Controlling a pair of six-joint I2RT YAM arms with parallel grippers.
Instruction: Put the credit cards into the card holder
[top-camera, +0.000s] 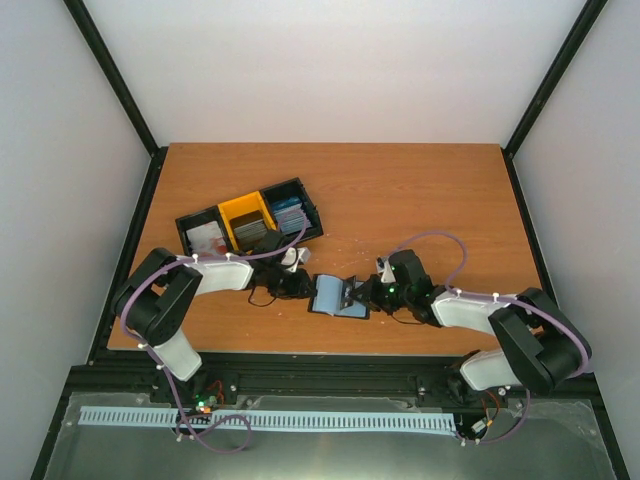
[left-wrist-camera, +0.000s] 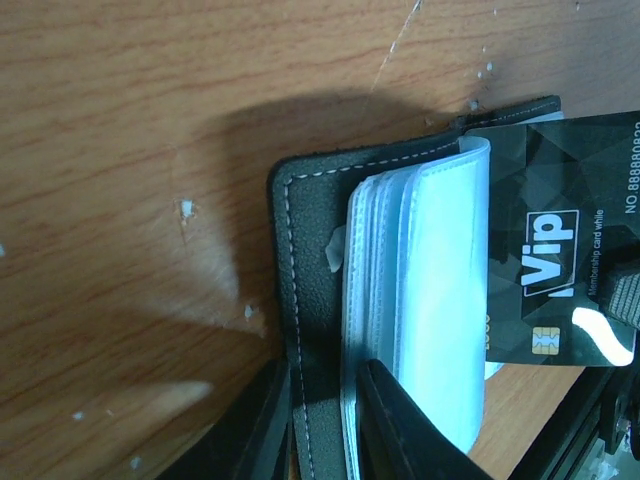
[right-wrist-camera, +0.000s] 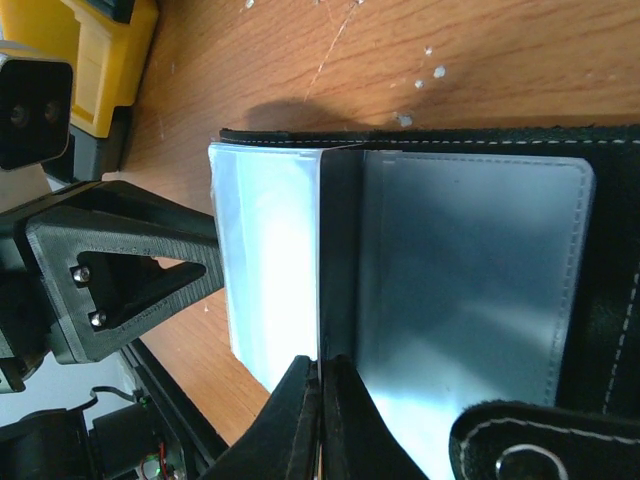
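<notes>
The open card holder (top-camera: 327, 296), black with clear sleeves (left-wrist-camera: 440, 290), lies between the two arms. My left gripper is shut on its left edge, with the black cover between the fingers. A black "Vip" credit card (left-wrist-camera: 560, 240) stands tilted over the holder, its left edge meeting the sleeves; whether that edge is inside a pocket, I cannot tell. In the right wrist view the card (right-wrist-camera: 341, 240) shows nearly edge-on above my right gripper, which is shut on it. The right half of the holder shows a clear pocket (right-wrist-camera: 470, 270).
At the back left stands a organizer with black and yellow bins (top-camera: 240, 207); several cards (top-camera: 290, 216) lie in its right bin. A black strap with a snap (right-wrist-camera: 540, 445) sits at the holder's near right. The table's right side (top-camera: 430, 190) is clear.
</notes>
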